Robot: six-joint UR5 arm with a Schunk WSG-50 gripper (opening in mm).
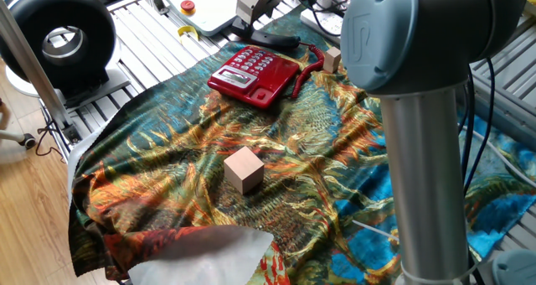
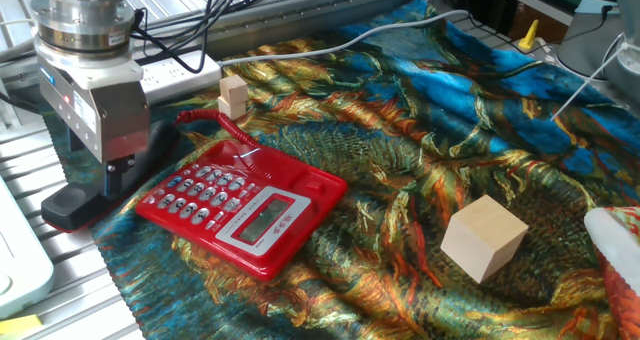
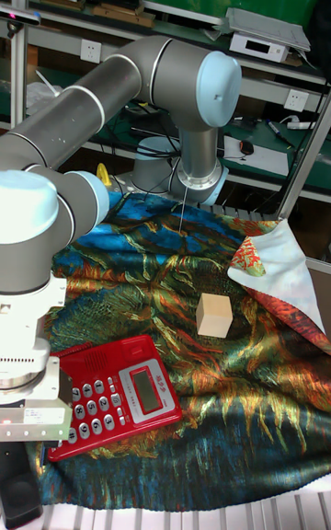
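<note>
A red desk telephone (image 2: 240, 205) with silver keys and a small display lies on the patterned cloth. Its dark handset (image 2: 140, 175) is off the cradle, beside the keypad side, joined by a red coiled cord (image 2: 217, 119). In exterior view 2 my gripper (image 2: 95, 165) points down over the handset, its two fingers apart. The nearer finger reaches down to the handset; the far fingertip is hidden behind it. Whether the fingers press on the handset does not show. In exterior view 1 the gripper is cut off by the top edge.
A large wooden cube (image 1: 244, 170) sits on the cloth, well apart from the phone. Small wooden blocks (image 2: 232, 97) stand near the cord and a white power strip (image 2: 178, 77). The cloth (image 1: 159, 184) is wrinkled, one corner folded over. My arm's column (image 1: 423, 176) rises at the right.
</note>
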